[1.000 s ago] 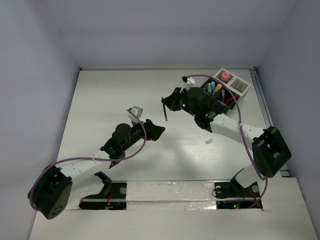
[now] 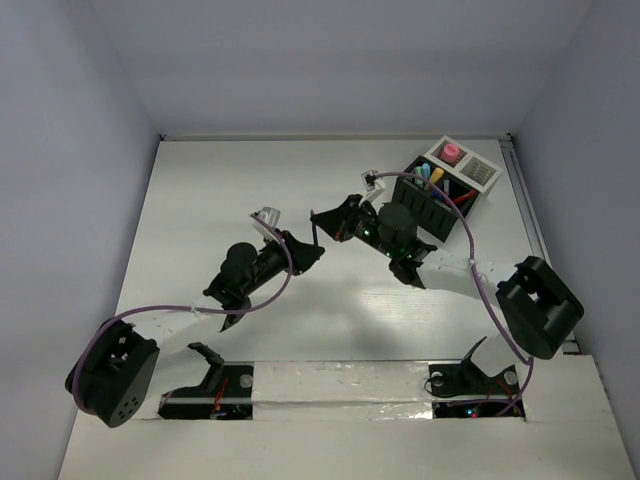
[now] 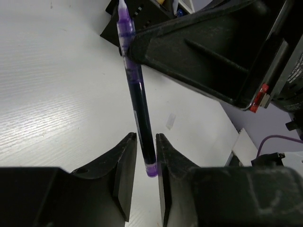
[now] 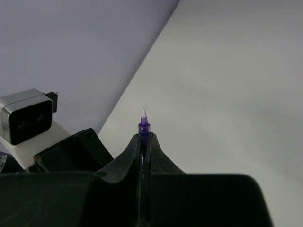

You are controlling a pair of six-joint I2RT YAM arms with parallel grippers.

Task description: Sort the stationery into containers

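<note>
A slim dark pen with purple ends [image 3: 138,101] stands nearly upright between my two grippers. Its upper part is held by my right gripper [image 2: 317,217], whose fingers are shut around it; the purple collar and pointed tip [image 4: 144,124] stick out past them in the right wrist view. Lower down, my left gripper has closed on the same pen, with the purple lower end showing between its fingers. The black organizer [image 2: 430,208] at the back right holds several pens and markers.
A white basket [image 2: 480,171] with a pink round item [image 2: 451,153] adjoins the black organizer. A small pale piece [image 3: 171,121] lies on the table near the right arm. The table's left and middle are bare.
The right gripper came toward the front and left with the pen, bringing its lower end to the left gripper. The left gripper's fingers have since closed on it.
</note>
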